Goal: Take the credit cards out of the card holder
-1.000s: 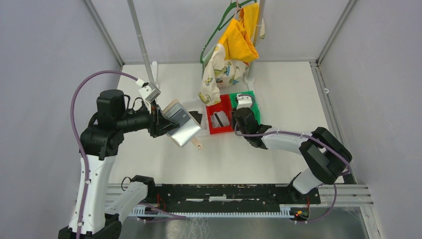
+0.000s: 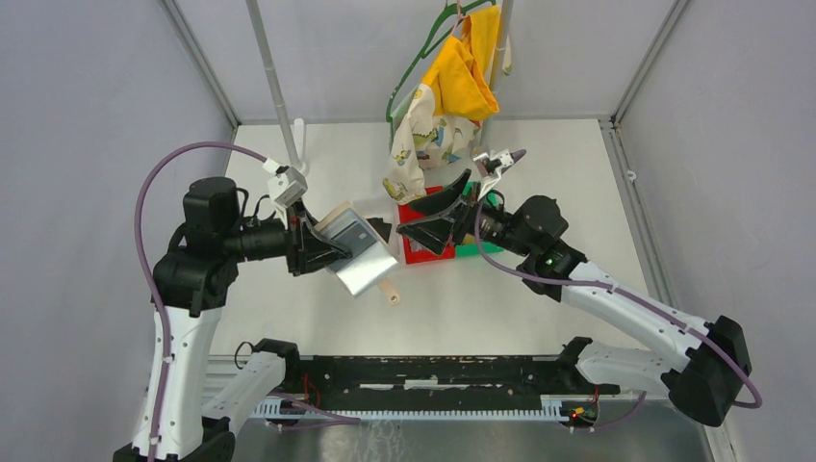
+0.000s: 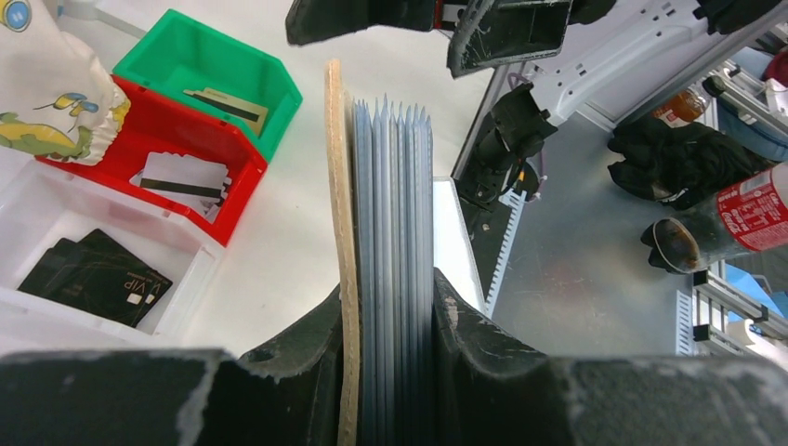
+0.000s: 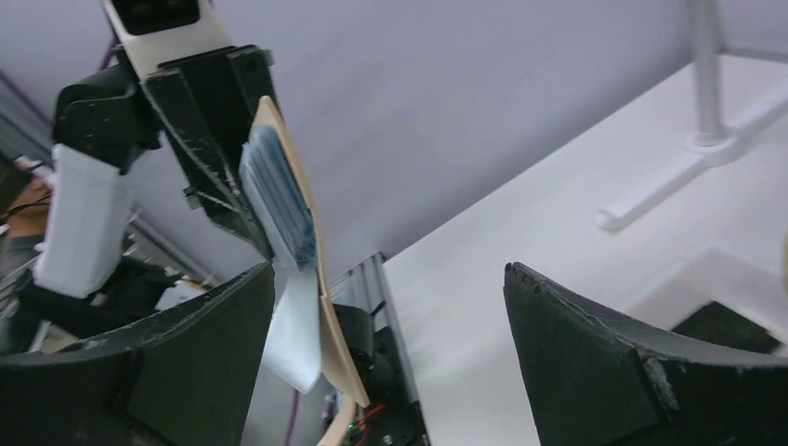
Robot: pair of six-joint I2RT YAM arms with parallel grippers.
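A card holder, with a tan cover and grey-blue sleeves, is gripped by my left gripper, sleeve edges facing up in the left wrist view. It also shows at left in the right wrist view. My right gripper is open and raised to the right of the holder, its two fingers spread with nothing between them. Cards lie in boxes: black ones in the white box, pale ones in the red box, gold ones in the green box.
A yellow garment and patterned cloth hang on a green hanger above the back of the boxes. A white pole stand is at the back. The table is clear at right and front.
My right gripper has risen from over the green box and moved left toward the holder. My left gripper and the holder have shifted slightly down in the top view.
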